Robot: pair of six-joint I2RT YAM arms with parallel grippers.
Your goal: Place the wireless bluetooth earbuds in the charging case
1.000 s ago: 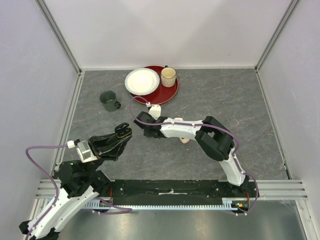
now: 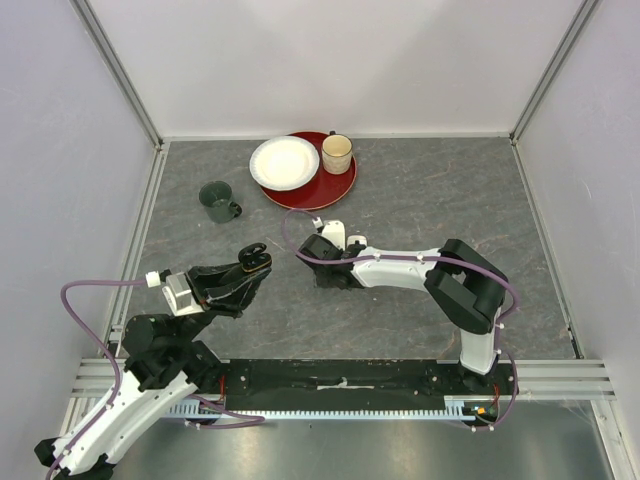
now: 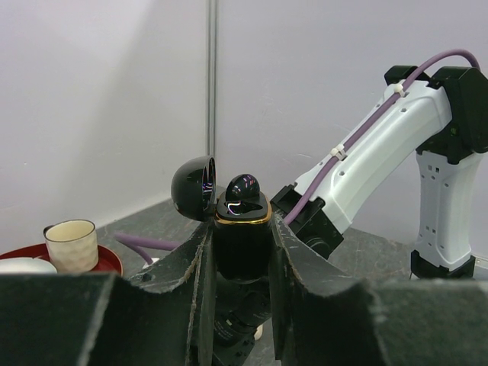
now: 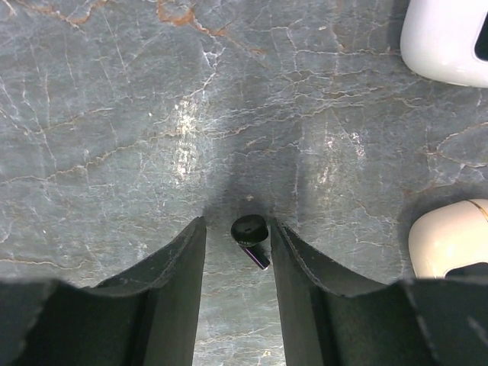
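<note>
A black charging case with a thin gold line is clamped between the fingers of my left gripper, its rounded lid raised. One glossy black earbud sits upright on the case. In the top view, the case is held above the table at left. My right gripper is open, low over the grey table, its fingers either side of a second black earbud. A clear gap shows on the left of that earbud and a narrow one on the right; its short stem slants down-right.
Two pale cases, a white one and a cream one, lie close right of my right gripper. Farther back are a red tray, white plate and cream mug. A dark green mug stands at left.
My right arm has moved to the right, towards the pale cases. My left gripper has barely shifted and still holds the case.
</note>
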